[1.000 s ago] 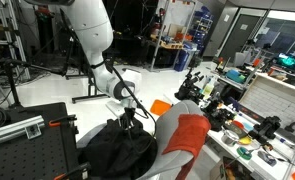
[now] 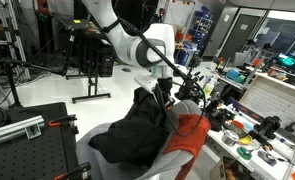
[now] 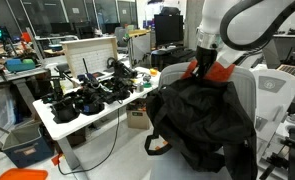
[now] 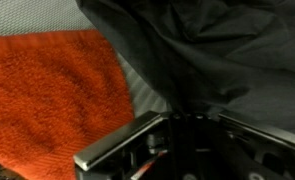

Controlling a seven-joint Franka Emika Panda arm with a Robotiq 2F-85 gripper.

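A black cloth, perhaps a garment [image 2: 132, 130], hangs in folds over the seat of a grey chair [image 2: 179, 158]. Its upper part is raised toward the chair's backrest, where my gripper [image 3: 197, 74] is shut on it. In the wrist view the black fabric [image 4: 227, 50] runs down to the gripper and gathers at the fingertips, which are partly hidden in its dark folds. An orange-red towel [image 4: 57, 100] lies beside the cloth; in exterior view 1 the towel [image 2: 194, 132] drapes over the backrest.
Behind the chair stands a white table [image 3: 82, 128] with several black devices on it. A workbench cluttered with tools [image 2: 272, 150] lies to the right in exterior view 1. A dark table [image 2: 32, 155] fills the front left.
The arm has risen and moved right, from low over the seat toward the backrest. The black cloth has come up with the gripper, from lying across the seat to hanging higher.
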